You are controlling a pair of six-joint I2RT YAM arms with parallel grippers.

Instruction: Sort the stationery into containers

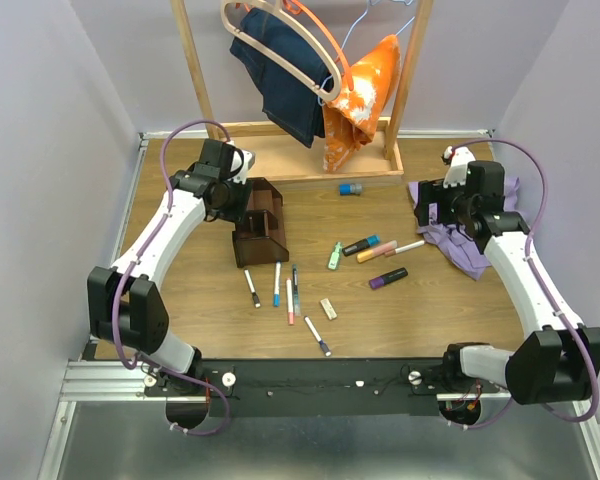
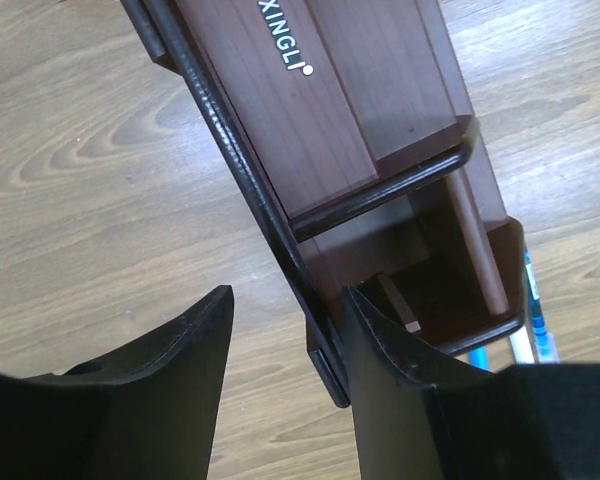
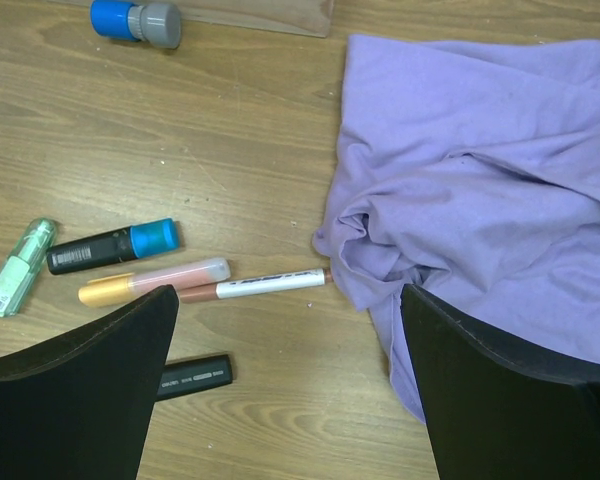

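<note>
My left gripper [image 1: 235, 208] is open over the left rim of the dark wooden organizer [image 1: 267, 245], its fingers near that rim in the left wrist view. My right gripper [image 1: 437, 200] stands open above a lavender cloth [image 1: 465, 255], nothing between its fingers. Pens and markers lie loose on the table: a dark blue-capped marker [image 3: 90, 252], an orange highlighter [image 3: 110, 291], a white marker [image 3: 275, 283], a purple-capped marker [image 1: 388, 278], a green bottle-like item [image 3: 15, 270], a small blue cylinder [image 1: 349, 189], a white eraser-like block [image 1: 328, 309] and several thin pens [image 1: 290, 300].
A wooden rack [image 1: 260, 155] with hanging jeans [image 1: 285, 100] and an orange cushion or cloth [image 1: 365, 95] stands at the back. The table's left part and front-right area are mostly clear.
</note>
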